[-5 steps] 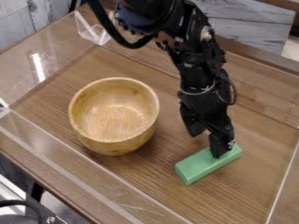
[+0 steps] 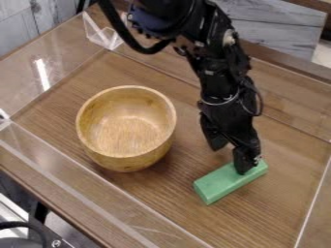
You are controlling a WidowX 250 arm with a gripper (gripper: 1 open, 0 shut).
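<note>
My black arm reaches down from the top centre of the camera view, its gripper low over a green rectangular block that lies on the wooden table at the lower right. The fingertips are at the block's upper right end; whether they are shut on it I cannot tell, as they are dark and small. A wooden bowl stands to the left of the gripper, apart from it and from the block.
The table is clear around the bowl and at the right, but a transparent plastic piece lies at the upper left. A grey marbled surface lies beyond the table's back edge. A dark cable shows at the lower left corner.
</note>
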